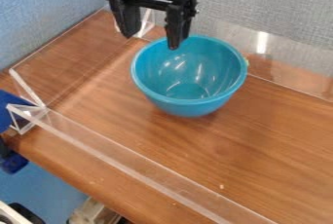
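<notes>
A black two-finger gripper (151, 23) hangs at the top centre of the camera view, its fingers standing wide open with nothing visible between them. Below it and a little to the right, a turquoise plastic bowl (188, 87) rests upright on the wooden table (208, 160). The bowl looks empty. The gripper is above the bowl's back left, apart from it.
Clear plastic walls (143, 174) border the table at front and back, with clear brackets (29, 111) at the left. A blue object (11, 111) sits beyond the left edge. The table's right and front areas are clear.
</notes>
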